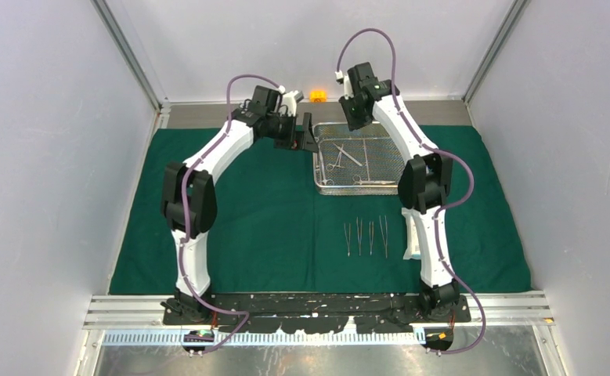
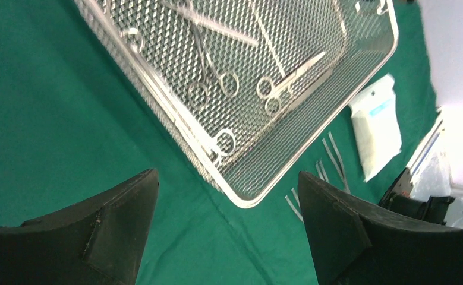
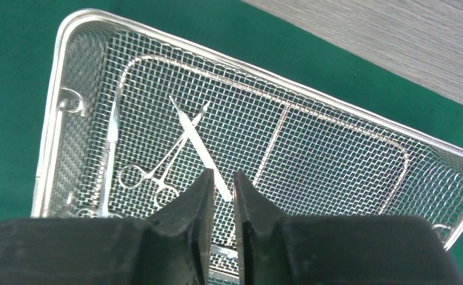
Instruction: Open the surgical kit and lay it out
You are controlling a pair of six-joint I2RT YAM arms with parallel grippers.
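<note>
The wire mesh instrument tray (image 1: 341, 191) holds several scissor-like tools, long handles and a white slim instrument (image 3: 202, 151), which lies diagonally over a pair of ringed forceps (image 3: 153, 176). My right gripper hangs above the tray near this instrument, its fingertips slightly apart with nothing seen held. My left gripper (image 1: 306, 133) is at the tray's left rim, open and empty, with the tray's near-left corner between its fingers in the left wrist view. On the green cloth below the tray several thin tweezers (image 1: 371, 238) lie in a row.
A white packet (image 2: 375, 127) lies right of the tweezers, partly under the right arm. The left half of the cloth (image 1: 231, 227) is clear. A grey strip (image 1: 434, 113) with an orange block (image 1: 318, 96) behind it runs along the back.
</note>
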